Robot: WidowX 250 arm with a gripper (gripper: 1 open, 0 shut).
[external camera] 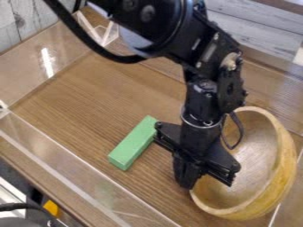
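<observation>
My black gripper (190, 170) hangs low over the wooden table (83, 106), right at the left rim of a tan wooden bowl (275, 182), which is tipped up at the right. Its fingers are close together; whether the rim is between them is hidden. A green block (133, 144) lies flat just left of the gripper.
A white slatted wall (267, 40) runs along the back. A pale rail borders the table's near left side. The table is clear to the left and behind the green block.
</observation>
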